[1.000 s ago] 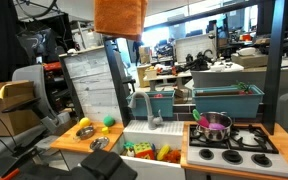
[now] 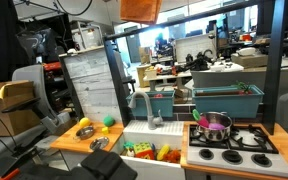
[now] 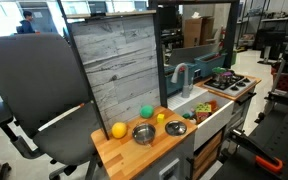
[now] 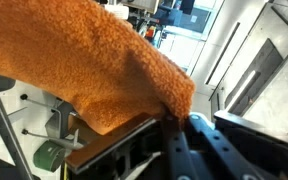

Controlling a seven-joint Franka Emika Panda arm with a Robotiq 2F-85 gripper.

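Observation:
An orange cloth fills much of the upper left of the wrist view. One end of it runs into my gripper, which is shut on it; the fingertips are partly hidden by the fabric. From exterior view 1, only the lower part of the cloth shows, hanging at the top edge high above the counter. My gripper is out of frame there. Neither cloth nor gripper can be made out in exterior view 2.
Below lies a sink with a tall faucet and colourful items in a bin. A pot stands on the stove. Metal bowls and a yellow ball occupy the left counter.
The orange cloth has risen and shifted right in exterior view 1, so less of it shows now. The things on the counter and stove have stayed put.

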